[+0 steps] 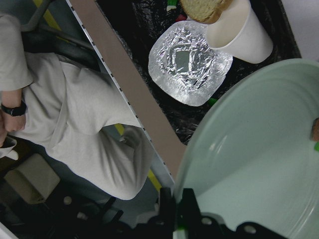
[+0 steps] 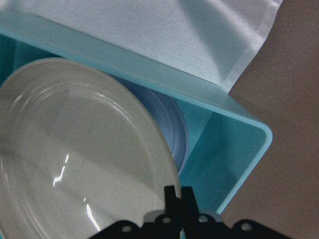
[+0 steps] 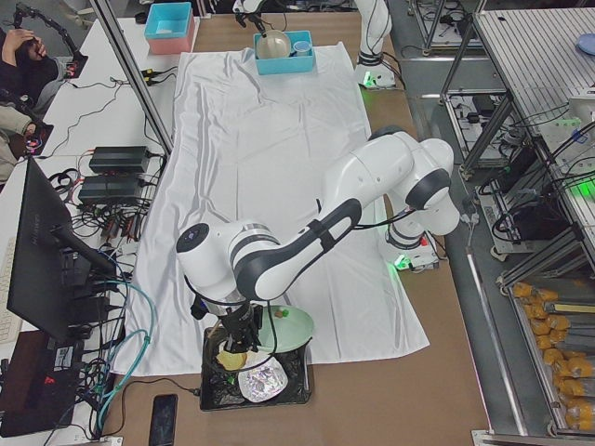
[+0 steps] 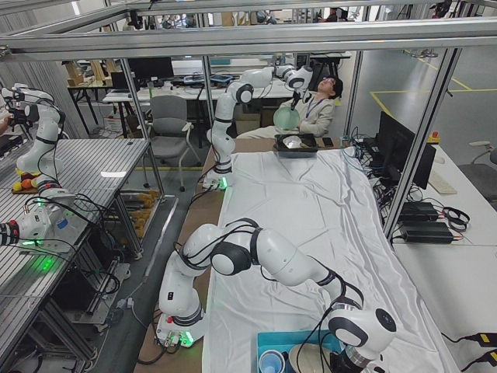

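A pale green plate (image 1: 259,149) is held at its rim by my left gripper, shut on it, above a black-lined tray (image 3: 223,390) holding bread (image 1: 199,7), a white paper cup (image 1: 239,35) and crumpled foil (image 1: 189,64). Small food bits lie on the plate. My right gripper is shut on the rim of a cream plate (image 2: 75,144) in the blue bin (image 2: 224,149), over a bluish round item (image 2: 169,129).
A white cloth (image 3: 251,130) covers the table, mostly clear between tray and bin. A phone (image 3: 164,418) lies beside the tray. A seated person (image 1: 75,109) is just beyond the table edge.
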